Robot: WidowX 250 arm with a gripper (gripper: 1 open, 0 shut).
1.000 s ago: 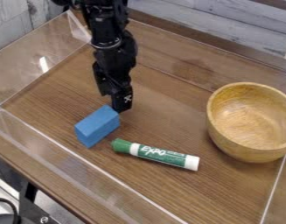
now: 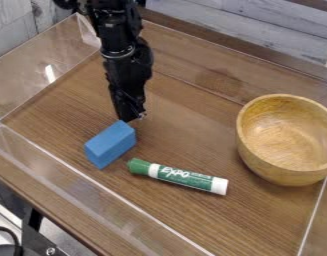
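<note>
My black gripper [image 2: 131, 112] hangs low over the wooden table, just behind a blue rectangular block [image 2: 110, 144] lying at the left front. It looks shut, though its fingertips are small and dark; I see nothing held in it. A green and white EXPO marker [image 2: 179, 176] lies right of the block, toward the front.
A large yellow bowl [image 2: 285, 140] stands on the right. The wooden table [image 2: 219, 70] is clear at the back and middle. A pale raised edge runs along the left side.
My gripper has shifted slightly and turned or tilted a little over the last second. The block, marker and bowl have not moved.
</note>
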